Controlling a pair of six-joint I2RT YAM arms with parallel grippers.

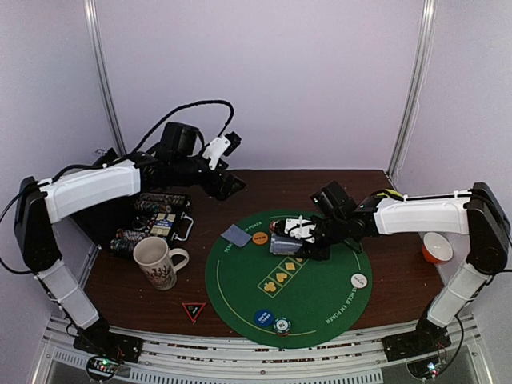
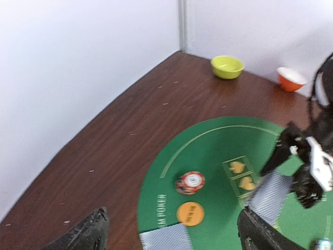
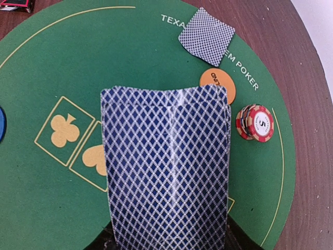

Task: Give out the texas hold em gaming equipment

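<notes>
A blue-backed deck of cards [image 3: 166,156] fills the middle of the right wrist view, between the fingers of my right gripper [image 1: 302,250], which is shut on it over the green poker mat [image 1: 240,280]. At the mat's back left edge lie blue-backed cards [image 3: 208,36], apparently overlapping, partly over its lettering. Beside them are an orange blind disc [image 3: 217,83] and red chips [image 3: 255,123]. My left gripper [image 1: 232,188] hangs open behind and above those cards, nothing between its fingers.
A blue disc [image 1: 264,318], a chip stack [image 1: 282,326] and a white disc [image 1: 358,281] lie on the mat. Left stand a mug [image 1: 157,264] and an open chip case [image 1: 164,224]. A green bowl [image 2: 227,66] and a red-white bowl [image 1: 437,247] are at right.
</notes>
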